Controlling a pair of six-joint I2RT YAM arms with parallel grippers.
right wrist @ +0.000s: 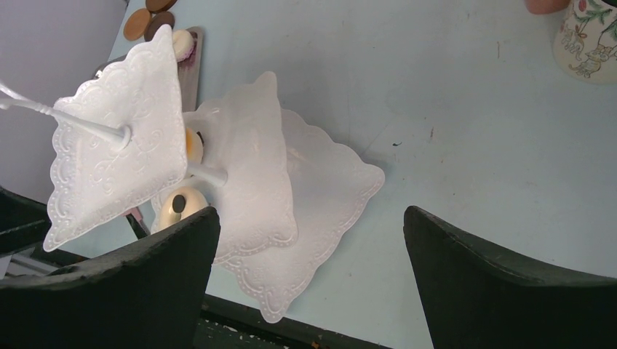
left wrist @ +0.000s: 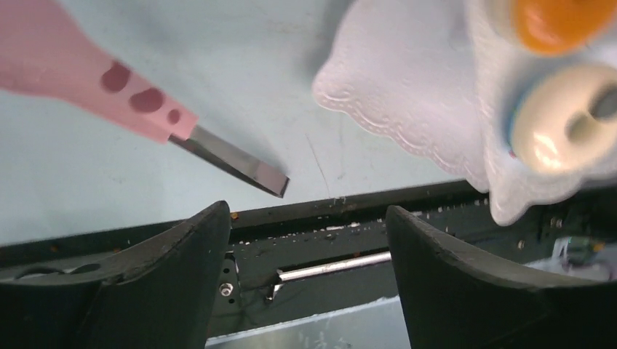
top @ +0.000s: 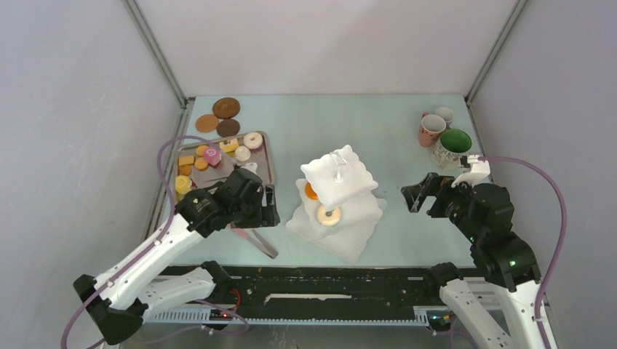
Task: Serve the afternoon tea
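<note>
A white tiered stand [top: 337, 177] with scalloped square plates occupies the middle of the table. On its middle plate sit a cream donut [top: 329, 217] and an orange-topped piece [top: 311, 191]. To the stand's left, the pink tongs [left wrist: 116, 87] lie on the table, metal handle end toward the front edge. My left gripper is open and empty; in the left wrist view the tongs lie beyond its fingers, not between them. My right gripper, open and empty, hangs to the right of the stand.
Several sweets lie on a tray [top: 270, 160] at the left, partly covered by the left arm. Wooden coasters [top: 226, 108] lie behind it. A pink cup [top: 431, 125], a white cup [top: 444, 114] and a green-lined pot [top: 451, 144] stand back right. The back middle is clear.
</note>
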